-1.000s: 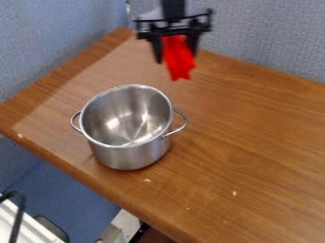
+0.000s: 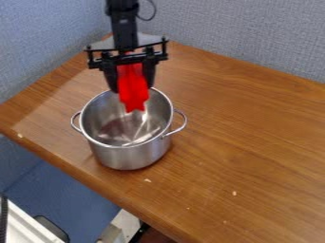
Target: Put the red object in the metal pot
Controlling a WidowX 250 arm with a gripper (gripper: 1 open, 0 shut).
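A silver metal pot (image 2: 124,157) with two side handles stands on the left part of the wooden table. The red object (image 2: 132,87) hangs upright from my gripper (image 2: 131,78), which is shut on it. Its lower end overlaps the pot's opening in the camera view, in front of the inner back wall. How deep it reaches below the rim I cannot tell. The black fingers flank its upper part and hide some of it.
The wooden table (image 2: 248,142) is bare to the right of the pot. Close to the pot, the table's left edge drops off to a blue surface (image 2: 64,195). Grey-blue panels (image 2: 248,33) rise behind and at the left.
My gripper has carried the red object leftward and nearer the camera, from behind the pot to over its opening. The pot has stayed where it was.
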